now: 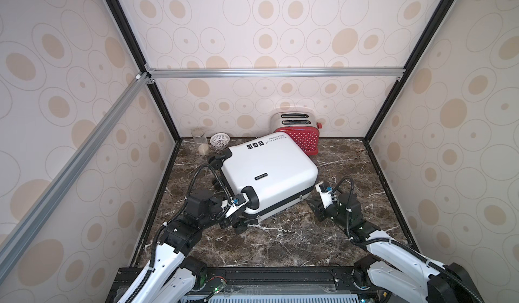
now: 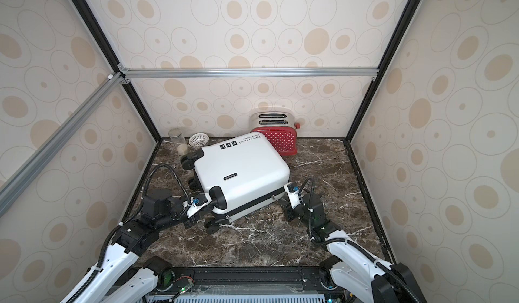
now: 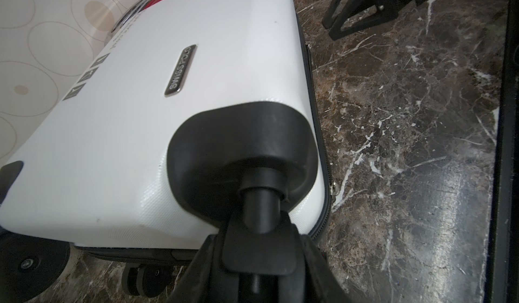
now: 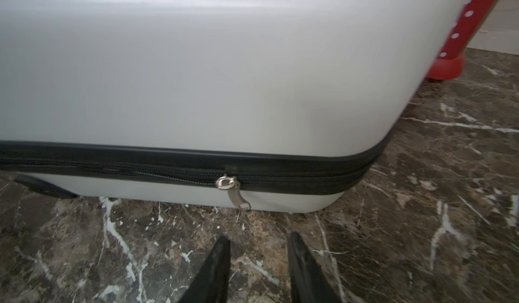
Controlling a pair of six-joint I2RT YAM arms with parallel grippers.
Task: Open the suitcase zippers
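The white suitcase [image 1: 270, 167] lies flat on the marble counter, black zipper band along its near side. My left gripper is shut on the black wheel mount [image 3: 242, 140] at the suitcase's near-left corner. In the right wrist view, a silver zipper pull [image 4: 227, 183] hangs on the band near the right corner. My right gripper stands open just in front of and below that pull, nothing between its fingers.
A red dotted toaster [image 1: 297, 139] stands behind the suitcase, with a white basket [image 1: 219, 139] and a glass container [image 1: 199, 136] at the back left. Bare counter lies in front and to the right.
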